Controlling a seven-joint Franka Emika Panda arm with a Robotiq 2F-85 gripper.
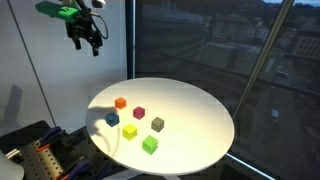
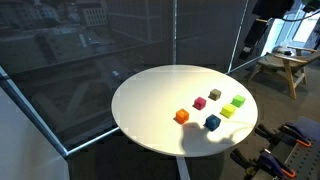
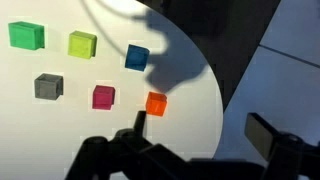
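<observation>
Loose cubes lie spread out on a white round table [image 1: 190, 100], none touching another. They are orange [image 3: 156, 104], blue [image 3: 137, 57], magenta [image 3: 103, 97], yellow [image 3: 82, 44], green [image 3: 27, 35] and grey [image 3: 48, 87]. High above the table's left side in exterior view 1 hangs my gripper [image 1: 87, 45], its fingers wide apart with only air between them. In the wrist view the orange cube is closest to the gripper, just beyond the left finger [image 3: 139, 127]. No cube is hidden.
Dark floor [image 3: 215, 35] begins past the table's curved edge. A metal pegboard holding clamps stands beside the table at lower left in exterior view 1. Much of the tabletop away from the cubes is bare. A wooden chair [image 2: 285, 72] stands at the back right in exterior view 2.
</observation>
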